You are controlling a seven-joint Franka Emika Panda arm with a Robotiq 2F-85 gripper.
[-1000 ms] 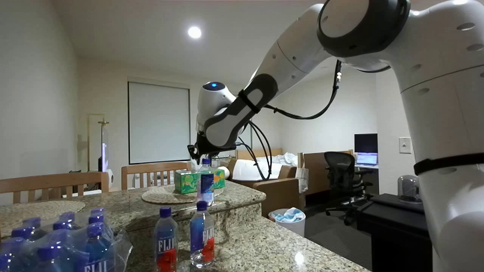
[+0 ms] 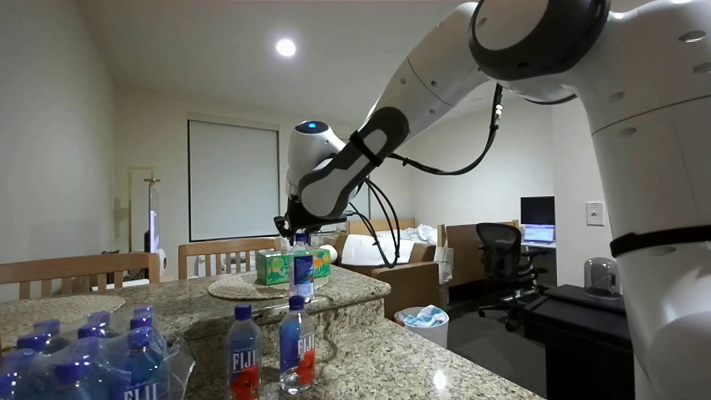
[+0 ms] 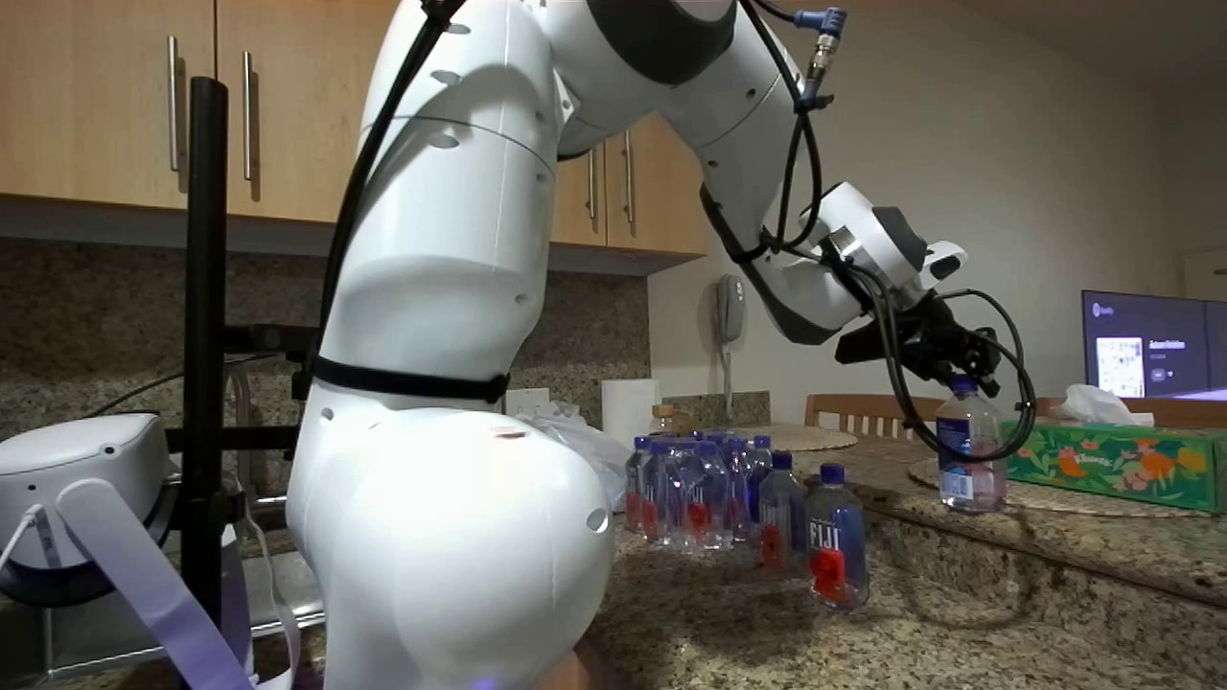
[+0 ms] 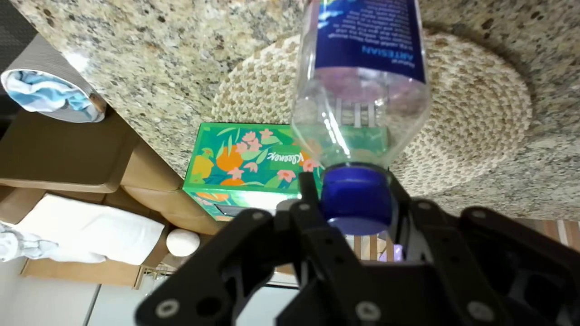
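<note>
A clear Fiji bottle [image 2: 303, 276] with a blue cap is at the raised counter's front edge, beside the Kleenex box, and looks close to upright. My gripper is around its cap [image 4: 356, 195], one finger [image 4: 308, 187] on either side in the wrist view. Whether the fingers press on the cap or stand slightly apart from it cannot be made out. From the other side, the same bottle [image 3: 969, 454] hangs or stands just below the gripper [image 3: 972, 374]; contact between its base and the counter is unclear.
A green Kleenex box [image 4: 244, 157] lies on a round woven mat [image 4: 467, 114] close behind the bottle. On the lower counter [image 2: 413, 373] stand two Fiji bottles [image 2: 244, 353], with a wrapped pack of several bottles [image 2: 86, 363] to their left. A step separates the two counter levels.
The gripper has shifted very slightly left and down in exterior view 1. The held-over bottle's cap has moved a little left with it; other objects are unmoved.
</note>
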